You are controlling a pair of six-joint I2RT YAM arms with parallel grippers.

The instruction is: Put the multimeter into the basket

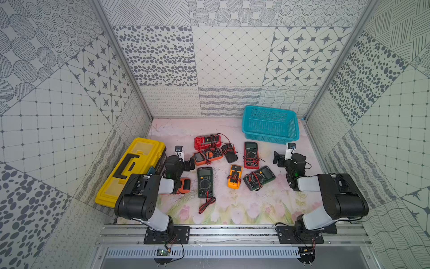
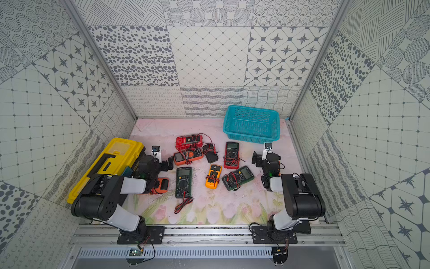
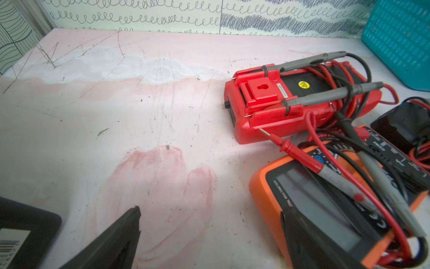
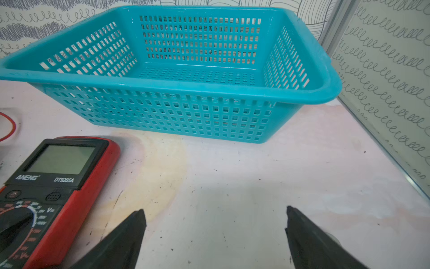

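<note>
The turquoise basket (image 4: 179, 103) stands empty at the back right of the table. Several multimeters lie in front of it. A red and black one (image 4: 96, 179) is closest to the basket, left of my right gripper, which stands open over bare table. Near the middle are a dark green meter (image 1: 263, 177) tilted on the table, a small yellow one (image 1: 234, 176) and a long green one (image 1: 205, 182). Farther left sit an orange meter (image 3: 309, 197) and a red one (image 3: 286, 98) lying face down. My left gripper is open and empty, its right finger overlapping the orange meter in view.
A yellow toolbox (image 1: 130, 170) occupies the left side, and another orange device (image 2: 161, 185) lies partly behind the left arm. A black item with red leads (image 1: 229, 152) rests beside the red meter. Loose leads (image 1: 207, 205) trail at the front. Open table lies at back left.
</note>
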